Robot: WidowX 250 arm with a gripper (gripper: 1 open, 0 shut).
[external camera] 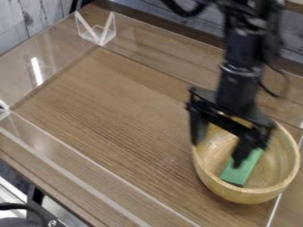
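My black gripper [225, 132] hangs blurred over the wooden bowl [275, 182] at the right, its fingers open and reaching down into or just above it. In the bowl lies a green block [240, 173], partly hidden by the gripper. Whether the fingers touch the block cannot be told.
The bare wooden table [101, 115] is clear through the middle and left. A clear angular object [97, 28] stands at the back left corner. The table edge runs along the lower left.
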